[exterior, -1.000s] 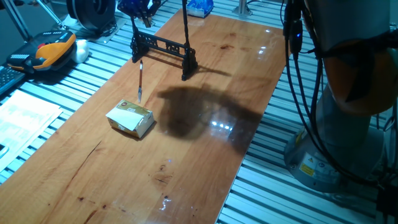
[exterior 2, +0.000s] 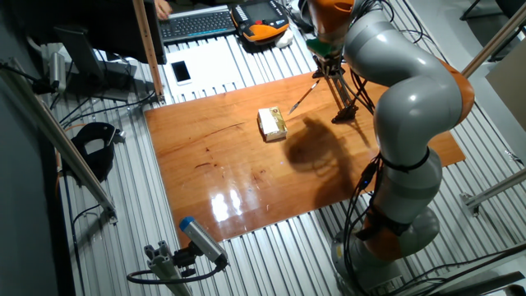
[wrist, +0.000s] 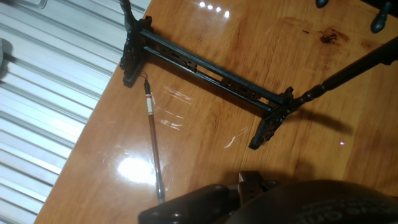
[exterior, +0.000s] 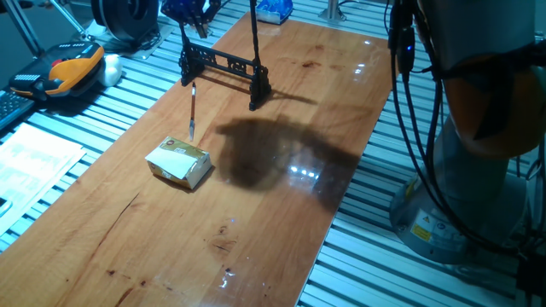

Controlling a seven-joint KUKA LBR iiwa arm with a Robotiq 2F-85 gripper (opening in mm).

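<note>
A slim brown brush with a pale band lies on the wooden table. Beside one foot of a black rack is the brush's looped end. The rack stands upright, its top only partly in view. My gripper fills the bottom of the wrist view as dark shapes, overlapping the brush's lower end in that image. How its fingers stand cannot be made out, nor whether anything is between them. In exterior view 1 a white and gold box sits near the brush's other end.
Bare wood extends across the table's near part. Papers, a keyboard and an orange-black device lie off the table, on the slatted surface. A blue packet is at the far end.
</note>
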